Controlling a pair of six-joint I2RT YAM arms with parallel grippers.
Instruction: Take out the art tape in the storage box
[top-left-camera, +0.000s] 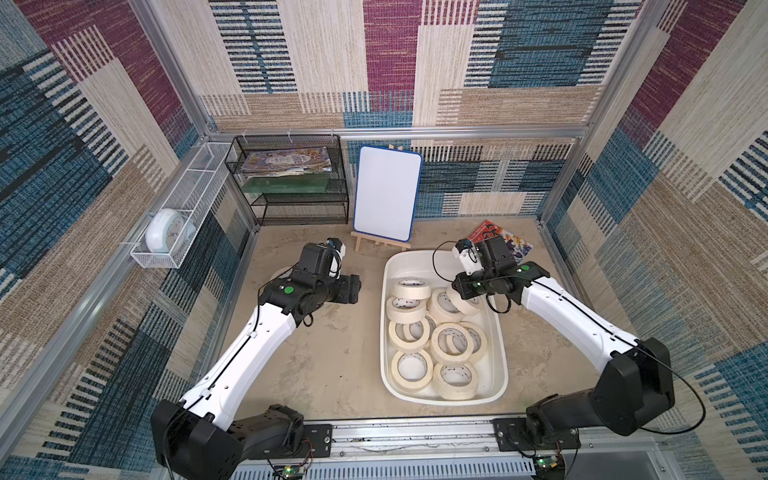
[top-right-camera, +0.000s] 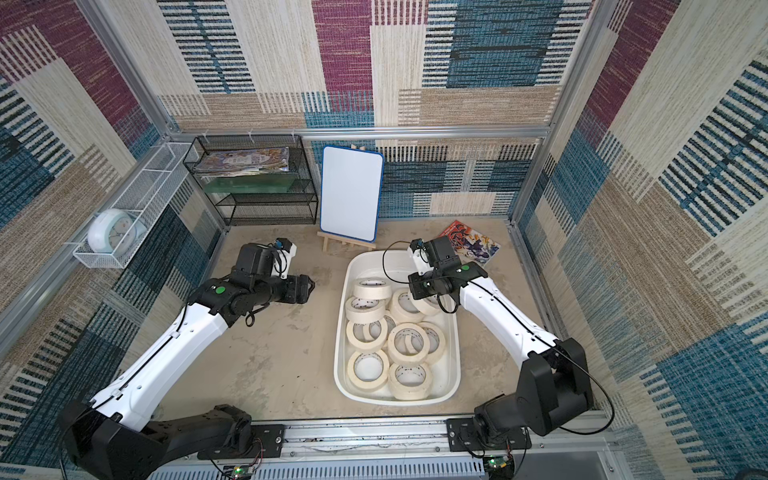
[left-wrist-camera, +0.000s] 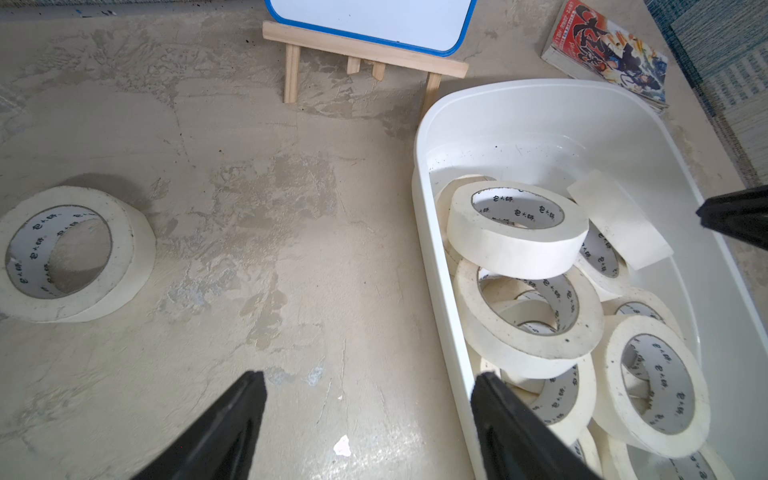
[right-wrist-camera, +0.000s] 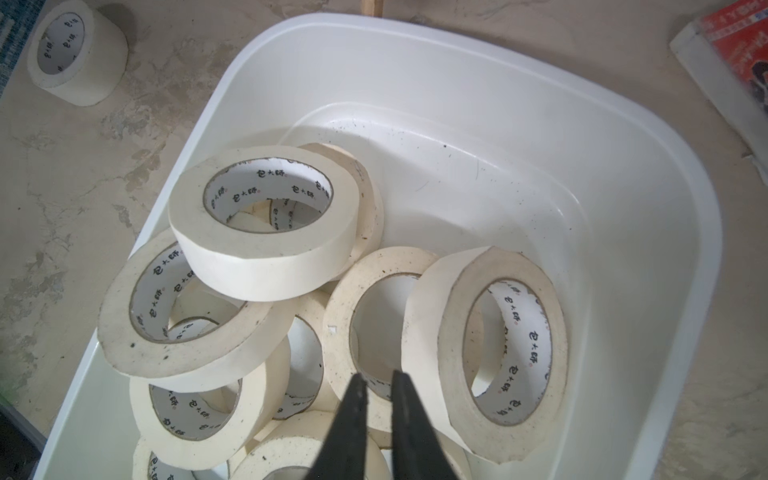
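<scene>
Several cream rolls of tape lie piled in the white storage box (top-left-camera: 502, 352); one roll (right-wrist-camera: 264, 268) rests on top at the left of the heap, and another (right-wrist-camera: 500, 436) leans on edge at the right. One separate roll (left-wrist-camera: 136, 256) lies flat on the table, left of the box. Above the bare table beside the box, my left gripper is wide open and empty. My right gripper is over the box's right part, its fingertips close together with a narrow gap and no roll clearly held between them.
A whiteboard (top-left-camera: 388, 192) on an easel stands behind the box, with a comic book (left-wrist-camera: 612, 48) at the back right. Wire racks (top-left-camera: 288, 208) fill the back left, and a wall basket (top-left-camera: 188, 216) holds a white round clock. Open table lies left of the box.
</scene>
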